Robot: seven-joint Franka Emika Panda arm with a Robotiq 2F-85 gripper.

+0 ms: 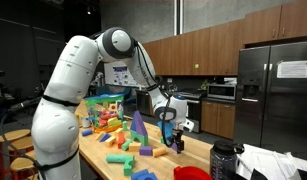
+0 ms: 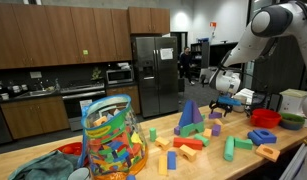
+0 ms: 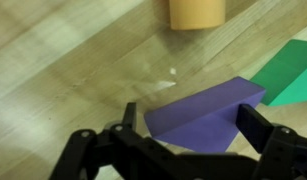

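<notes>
In the wrist view a purple block lies on the wooden table, slanting across the space between the fingers of my gripper. The gripper is open, one finger near each end of the block; whether either finger touches it cannot be told. A green block lies against or close to the purple one's upper right end. Higher in that view is an orange block. In exterior view 1 my arm's white wrist is above the table's far side, with the gripper low over the surface.
Many coloured blocks are spread over the table, including a tall purple piece and green blocks. A clear bin of blocks stands at one end. A red bowl and black canister stand at the other.
</notes>
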